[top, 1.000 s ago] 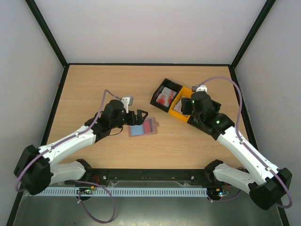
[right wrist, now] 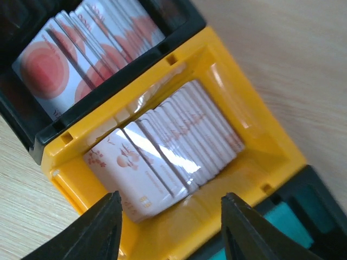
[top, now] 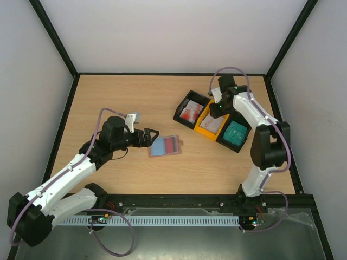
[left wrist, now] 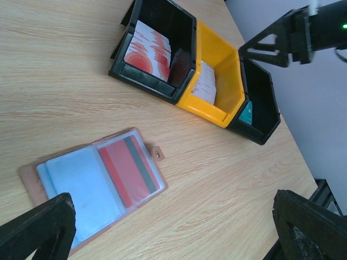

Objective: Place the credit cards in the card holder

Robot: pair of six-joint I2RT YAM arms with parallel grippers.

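Observation:
Pale cards with a faint floral print (right wrist: pixel 141 162) lean in a row inside the yellow bin (right wrist: pixel 271 130). Above that bin hangs my right gripper, its fingers apart and nothing between them. Red-patterned cards (left wrist: pixel 149 51) fill the black bin on the left, and teal cards (top: pixel 235 133) lie in the black bin on the right. On the table lies the card holder (left wrist: pixel 157 187), flat, with a blue card (left wrist: pixel 87 184) and a red-and-grey striped one (left wrist: pixel 130 168) showing in it. My left gripper is open and empty, close to the holder.
The three bins stand joined in a slanted row, the black left bin (top: pixel 179 115) nearest the table's middle. Bare wooden table (top: pixel 211 168) stretches in front of the bins and to the left. A wall rises beyond the right edge.
My right arm swung round to the right and back of the bins. The left gripper drew back slightly to the left. Cards and holder are unmoved.

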